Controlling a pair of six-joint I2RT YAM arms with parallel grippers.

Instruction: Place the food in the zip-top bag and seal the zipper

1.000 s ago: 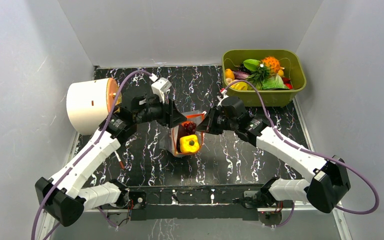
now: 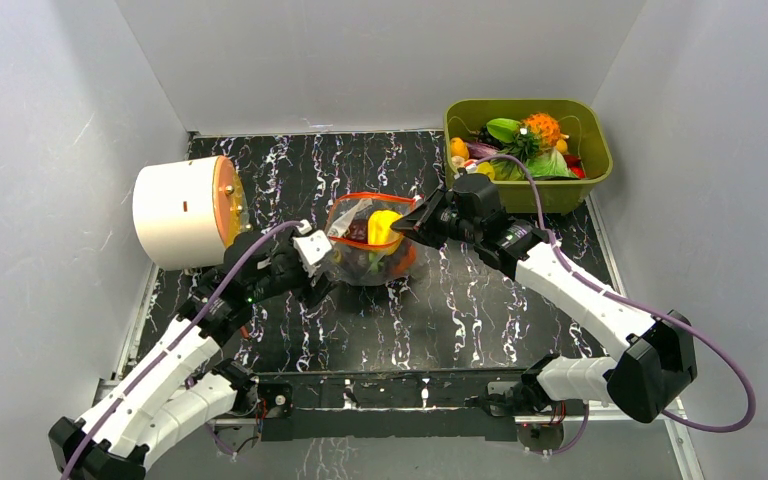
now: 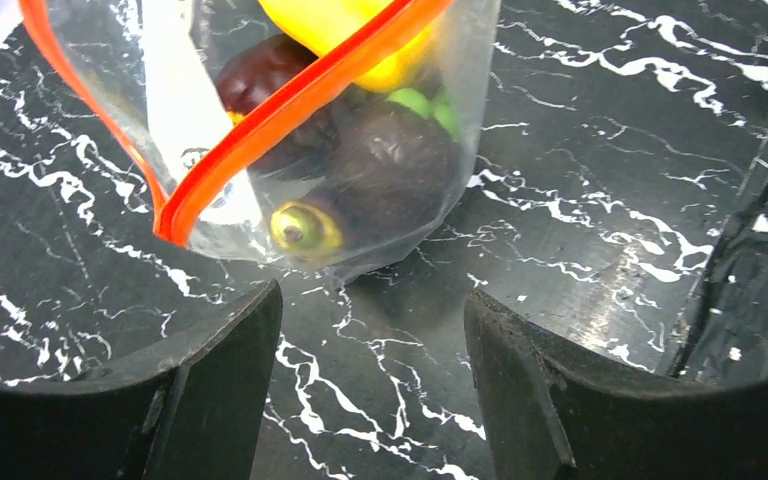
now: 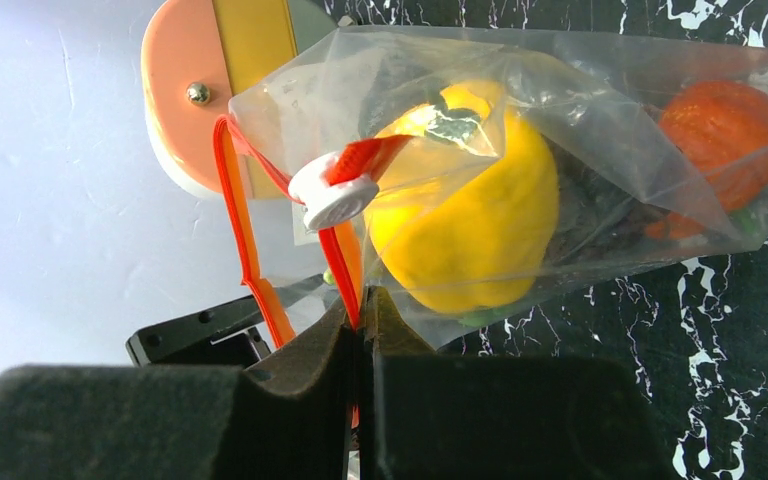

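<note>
A clear zip-top bag (image 2: 360, 262) with an orange-red zipper and white slider (image 4: 335, 195) stands at the centre, holding a yellow pepper (image 2: 385, 228) (image 4: 460, 225), dark items and an orange-red one (image 4: 725, 140). My right gripper (image 2: 405, 225) is shut on the zipper edge at the bag's upper rim. My left gripper (image 2: 318, 285) is open, low at the bag's front left, with only bare worktop between its fingers, the bag just beyond.
A green bin (image 2: 595, 150) of produce stands at the back right. A white cylinder (image 2: 170, 210) with an orange face lies at the left. The dark worktop (image 2: 460, 320) is clear in front and behind. Grey walls enclose the area.
My left gripper has moved down toward the front from above the bag. The bag has shifted toward the back and tilted, with my right gripper at its rim.
</note>
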